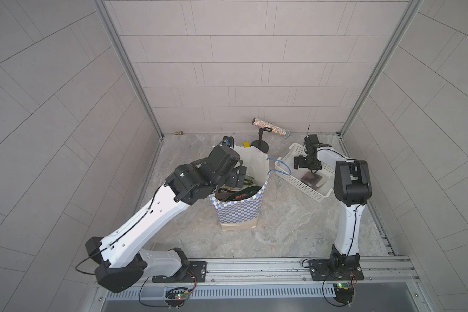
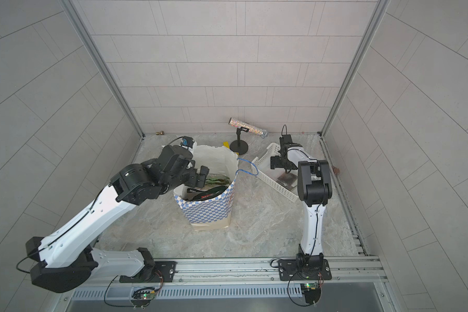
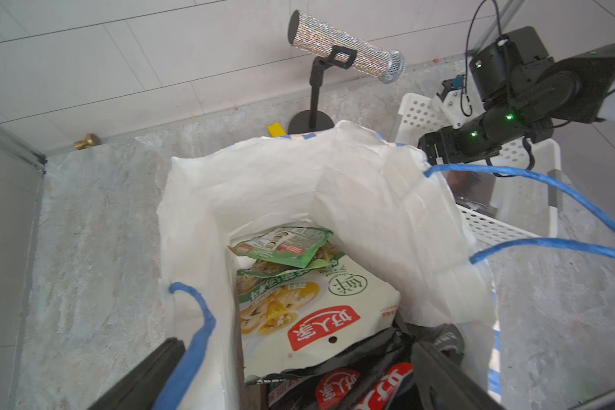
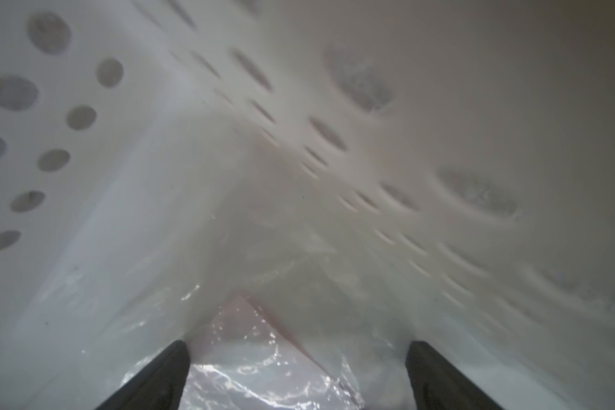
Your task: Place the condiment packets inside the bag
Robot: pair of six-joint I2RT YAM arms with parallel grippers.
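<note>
A checkered bag (image 1: pixel 237 212) stands open at the middle, holding several packets (image 3: pixel 317 311), green, white and black. My left gripper is open over the bag's mouth, nothing seen held. My right gripper is open down inside the white perforated basket (image 1: pixel 309 191) at the right. Below its fingers lies a clear, glossy packet (image 4: pixel 259 355) with a pinkish tint on the basket's lined floor; a dark brown packet (image 2: pixel 286 180) also shows there.
A glittery microphone (image 1: pixel 270 127) on a black stand is behind the bag, near a small yellow object (image 3: pixel 276 130). Blue handles (image 3: pixel 526 171) stick out toward the basket. The floor in front is clear.
</note>
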